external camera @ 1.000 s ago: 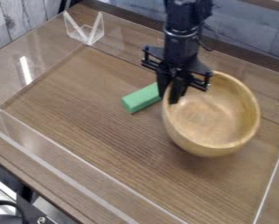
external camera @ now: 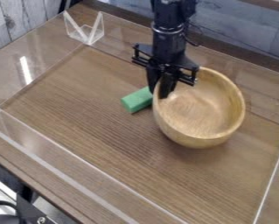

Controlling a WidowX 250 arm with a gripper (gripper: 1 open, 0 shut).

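My gripper (external camera: 163,75), at the upper middle, is shut on the rim of a large tan bowl (external camera: 205,114), which is tilted and hangs to the right below it. A green block (external camera: 136,101) lies on the wooden table just left of the bowl, partly behind it. The fingertips are hard to make out against the dark arm.
The wooden table (external camera: 72,122) is clear over its left and front. Pale wire-like pieces (external camera: 89,31) stand at the back left edge, and a dark cable (external camera: 7,210) shows at the lower left.
The bowl and gripper have moved a little to the left over the last second, and the bowl now covers more of the area beside the green block.
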